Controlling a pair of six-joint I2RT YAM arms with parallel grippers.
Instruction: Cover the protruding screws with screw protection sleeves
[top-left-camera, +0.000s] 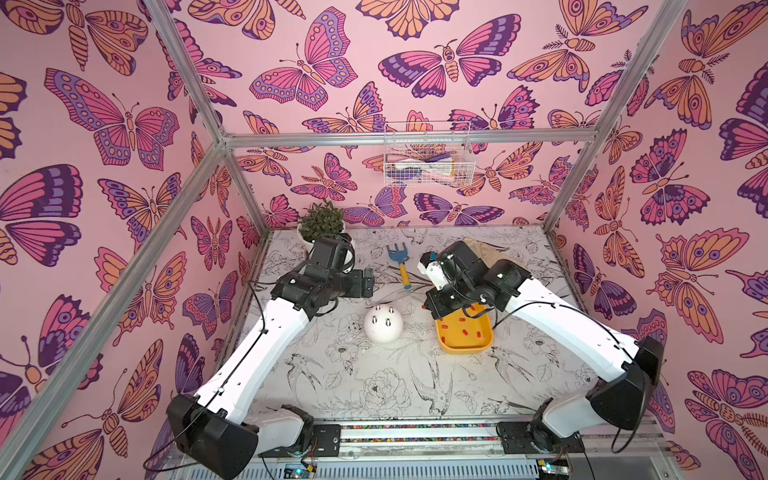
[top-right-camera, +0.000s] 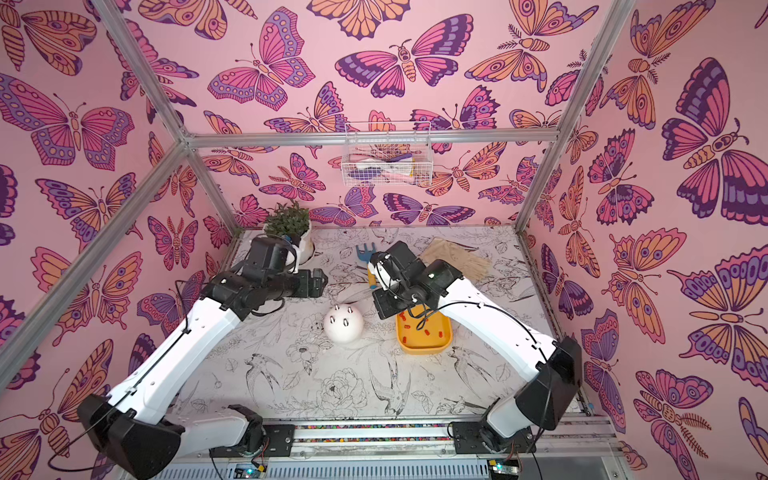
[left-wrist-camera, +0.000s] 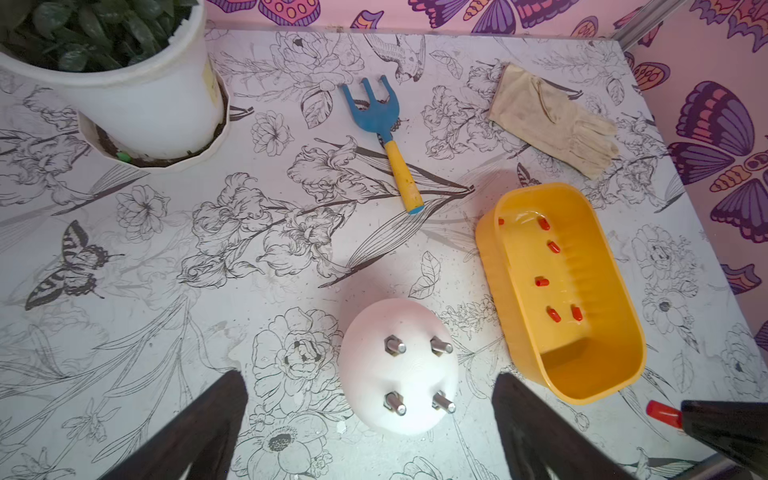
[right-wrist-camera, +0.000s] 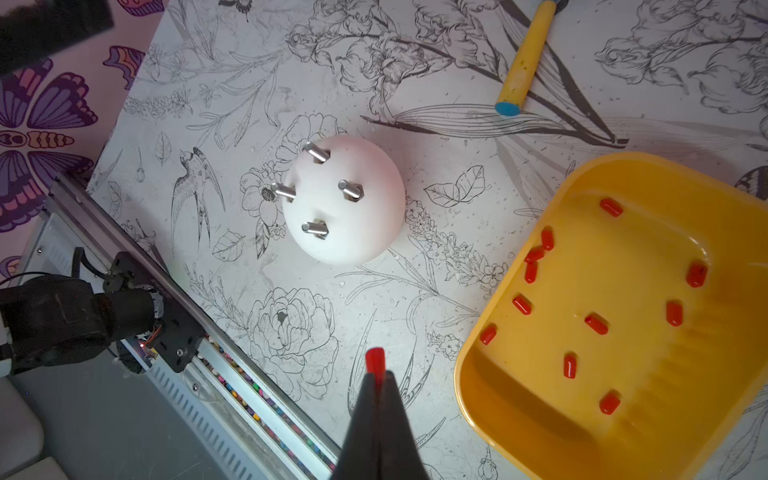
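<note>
A white dome (left-wrist-camera: 397, 368) with several bare metal screws (left-wrist-camera: 395, 345) pointing up stands on the table. Right of it, the yellow tray (left-wrist-camera: 518, 312) holds several loose red sleeves (right-wrist-camera: 569, 365). My right gripper is shut on a single red sleeve (right-wrist-camera: 375, 360), which sticks out past its fingertips. In the top left view the right gripper (top-left-camera: 430, 309) is above the tray's left edge, apart from the dome. Over the table, up and left of the dome, my left gripper (top-left-camera: 369, 283) is open, nothing between its fingers.
A potted plant (left-wrist-camera: 152, 96) stands at the back left. A blue and yellow hand fork (left-wrist-camera: 396, 160) and beige gloves (left-wrist-camera: 552, 120) lie behind the dome and tray. The table in front of the dome is clear.
</note>
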